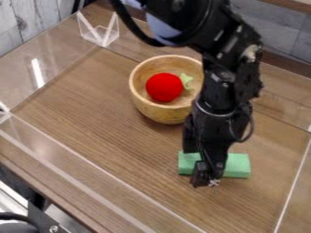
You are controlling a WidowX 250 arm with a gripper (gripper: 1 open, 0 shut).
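The black gripper (pixel 203 164) is low over a green rectangular block (pixel 232 167) lying on the wooden table (pixel 85 155), its fingers at the block's left part and hiding some of it. Whether the fingers grip the block is not clear. A wooden bowl (pixel 172 106) behind holds a red round object (pixel 165 86) and something small and green.
A clear plastic holder (pixel 100 23) stands at the back left near the wall. The left and front of the table are clear.
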